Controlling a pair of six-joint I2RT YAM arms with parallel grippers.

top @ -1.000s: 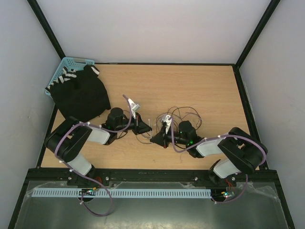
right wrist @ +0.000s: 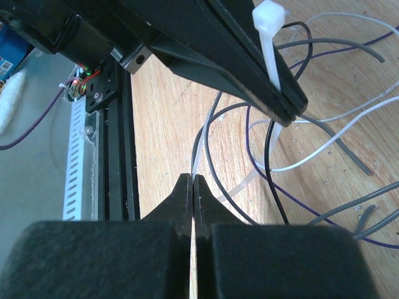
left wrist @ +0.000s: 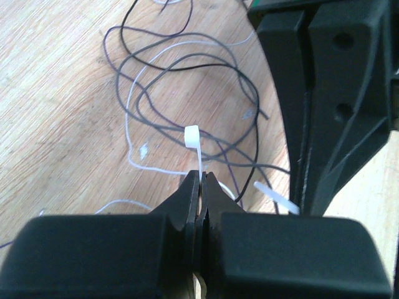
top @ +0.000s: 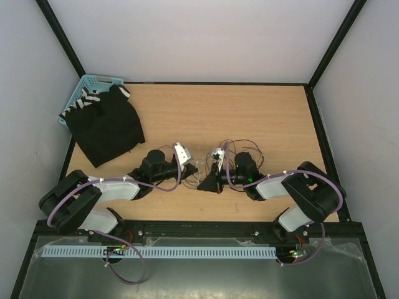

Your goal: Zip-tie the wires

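Observation:
A thin white zip tie is bent between my grippers. Its square head (left wrist: 192,137) sticks up from the fingertips of my left gripper, which is shut on the strap just below it. My right gripper is shut on the narrow tail (right wrist: 198,149), which points up from its tips. Between them the strap sags in a pale curve (right wrist: 241,185). Grey, black, white and purple wires (left wrist: 177,128) lie in loose loops on the table under and beside the grippers. Whether the strap encircles any wires, I cannot tell.
At the back left, a dark cloth (top: 106,124) drapes over a light blue basket (top: 93,81). The wooden table (top: 230,112) is clear behind the wires. My two grippers nearly touch above its front middle.
My left arm has shifted, its wrist tilting and its gripper staying close to the right one. The right gripper has moved slightly. The wires look unmoved.

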